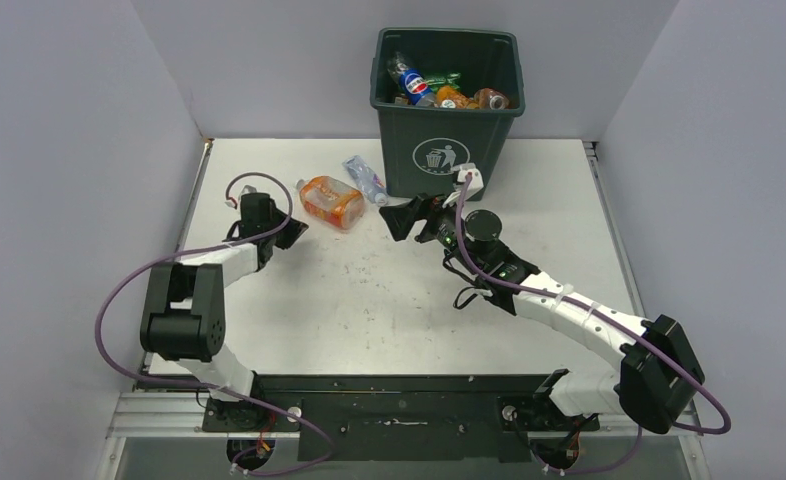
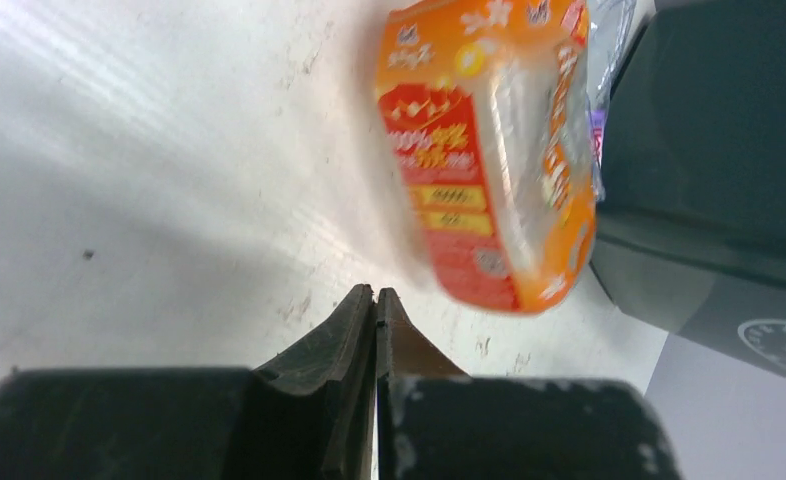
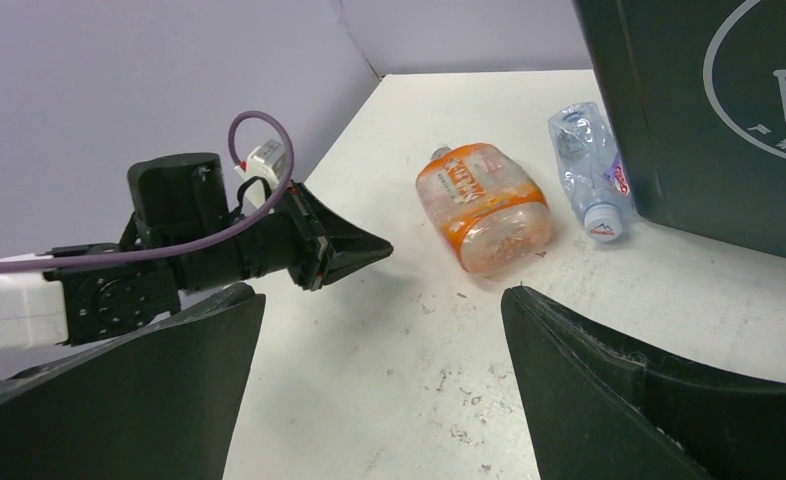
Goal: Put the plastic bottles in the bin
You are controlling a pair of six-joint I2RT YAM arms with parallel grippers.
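The clear bottle with orange labels (image 1: pixel 331 201) lies on its side on the white table, its neck toward the back left. Close behind it, against the bin, a slim clear bottle (image 3: pixel 589 165) lies with its white cap facing forward. The green bin (image 1: pixel 447 125) stands at the back of the table. My left gripper is shut, with nothing between its fingers; it is just left of the orange-labelled bottle and apart from it. In front of the bin, my right gripper (image 1: pixel 399 222) stands open and empty, to the right of that bottle.
Inside the bin rest a blue-labelled bottle (image 1: pixel 415 84) and several other items. The front and right parts of the table (image 1: pixel 339 310) are clear. Grey walls enclose the left, right and back.
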